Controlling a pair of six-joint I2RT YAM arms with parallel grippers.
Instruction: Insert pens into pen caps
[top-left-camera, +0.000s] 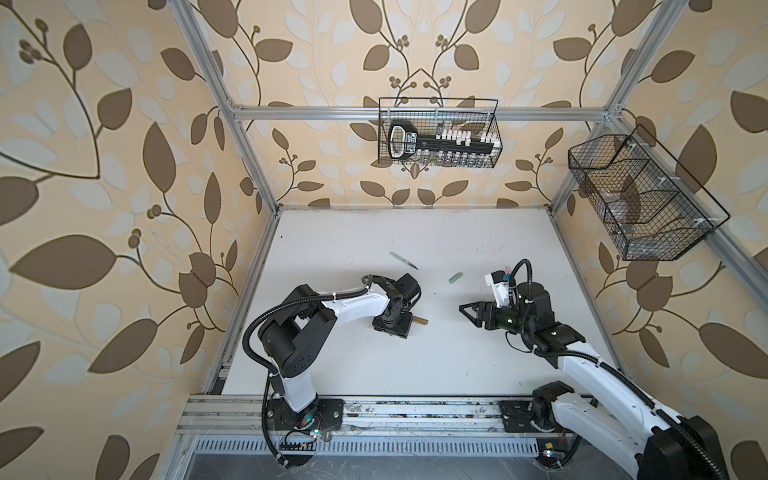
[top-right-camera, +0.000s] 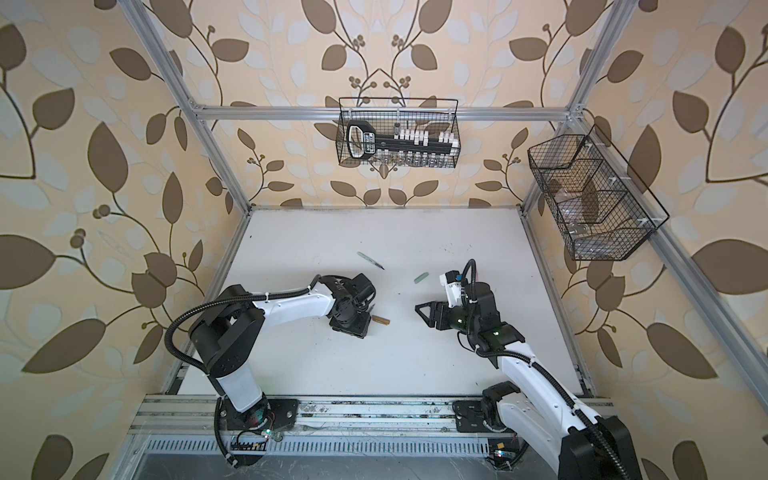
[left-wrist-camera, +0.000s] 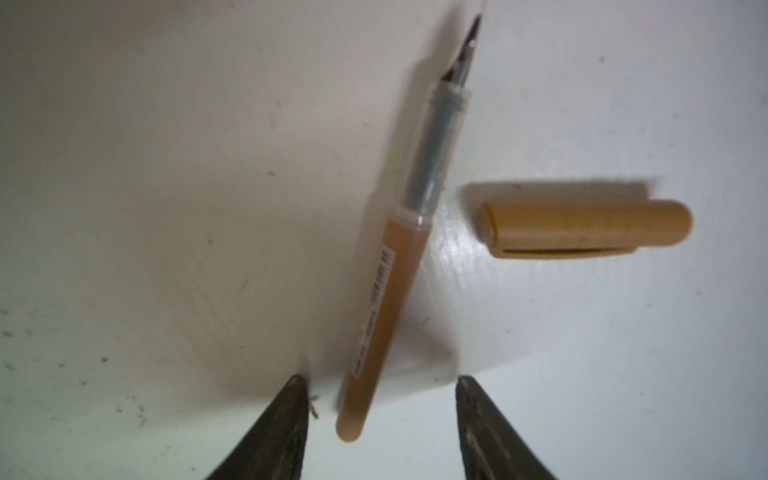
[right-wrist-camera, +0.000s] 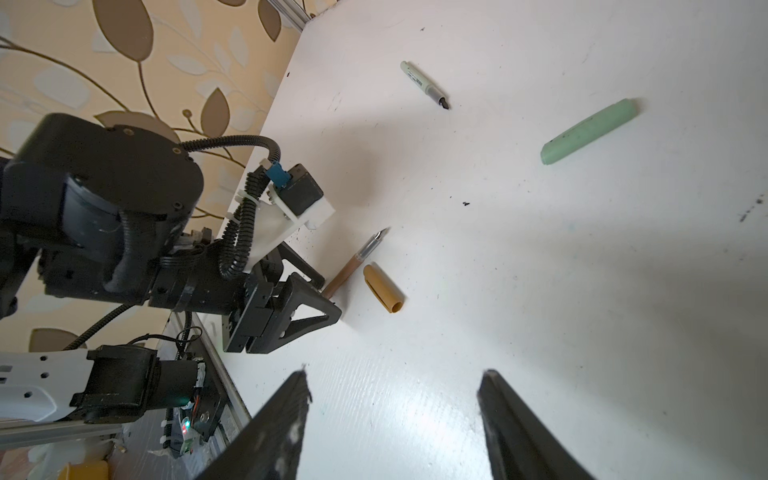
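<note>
In the left wrist view an orange pen (left-wrist-camera: 392, 296) lies nib-up between the fingertips of my left gripper, which is part open around its barrel end, with gaps on both sides. Its orange cap (left-wrist-camera: 584, 225) lies beside it. In the right wrist view a pale green pen (right-wrist-camera: 422, 83) and a green cap (right-wrist-camera: 588, 131) lie farther back, apart from each other. My right gripper stands open above the table at the right, nothing between its fingertips.
Wire baskets (top-left-camera: 440, 136) hang on the back and right walls, above the table (top-left-camera: 336, 232). The back of the table and the space between the arms are mostly clear.
</note>
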